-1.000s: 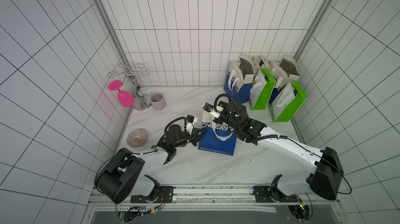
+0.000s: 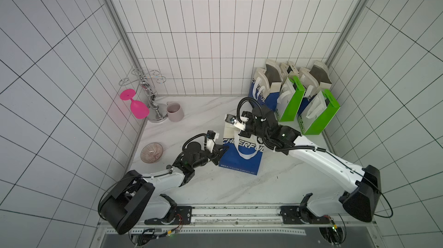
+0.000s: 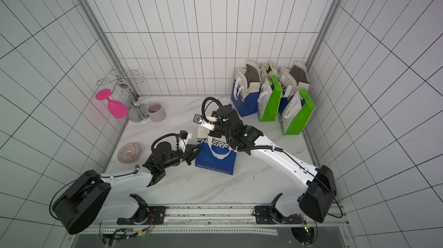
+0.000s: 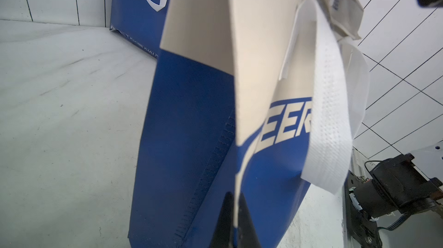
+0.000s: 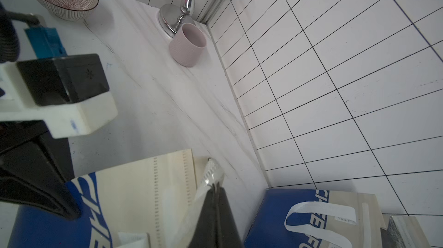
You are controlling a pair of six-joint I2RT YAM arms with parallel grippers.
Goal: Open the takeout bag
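The blue-and-cream takeout bag (image 2: 240,161) with white strap handles stands at the middle of the table, its lettered front towards the table's front. My left gripper is shut at the bag's left side, with the thin front-left edge running between its fingers. Left of that edge, the bag's creased side panel (image 4: 184,123) shows in the left wrist view. Over the bag's top, my right gripper is shut, a pale strip of the bag leading into its fingertips. My right arm covers the bag's upper right part from above, and its mouth is hidden.
Several blue and green bags (image 2: 286,98) stand at the back right. A mug (image 2: 175,112), a metal stand (image 2: 150,95) with a pink goblet (image 2: 139,109) and a striped bowl (image 2: 151,153) occupy the left side. The table front is clear.
The bag's lower edge has shifted slightly towards the table's front. My left arm's rear joint has swung outwards and lower. The right arm has moved slightly, its wrist lifting towards the back.
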